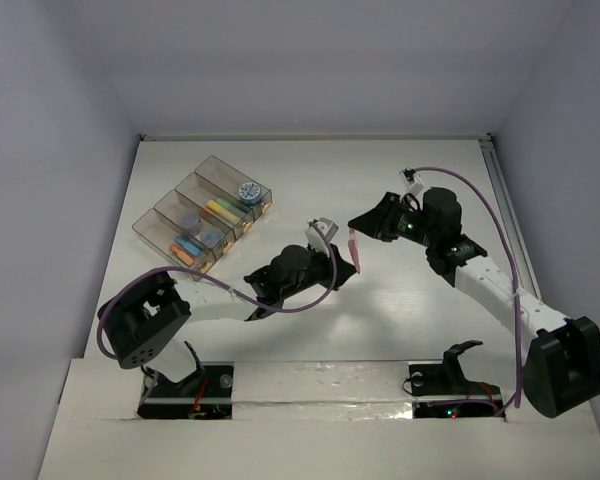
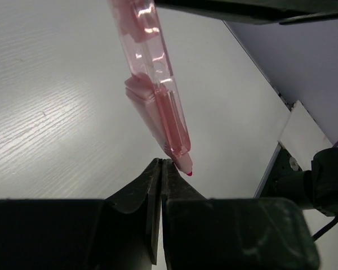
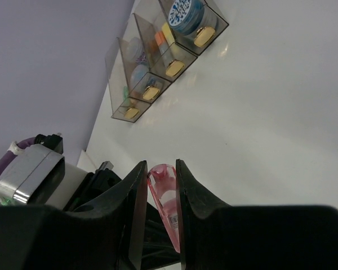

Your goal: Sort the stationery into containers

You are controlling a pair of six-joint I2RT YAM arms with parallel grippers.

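A pink translucent pen-like item (image 1: pixel 353 250) hangs upright between my grippers in mid-air, its top at the fingertips of my right gripper (image 1: pixel 354 222); in the right wrist view the pink item (image 3: pixel 164 199) sits between those fingertips. My left gripper (image 1: pixel 347 269) is shut with its tips just behind the item's lower end; in the left wrist view the closed fingertips (image 2: pixel 162 163) show nothing held, the pink tip beside them. At the left, a clear organizer (image 1: pixel 152 232) of several compartments holds coloured markers (image 1: pixel 223 210), a blue-lidded jar (image 1: pixel 249 192) and other small items.
The white table (image 1: pixel 310 170) is clear around and behind the grippers. Grey walls (image 1: pixel 50 240) enclose it at the back and both sides. The organizer sits at the back left of the table.
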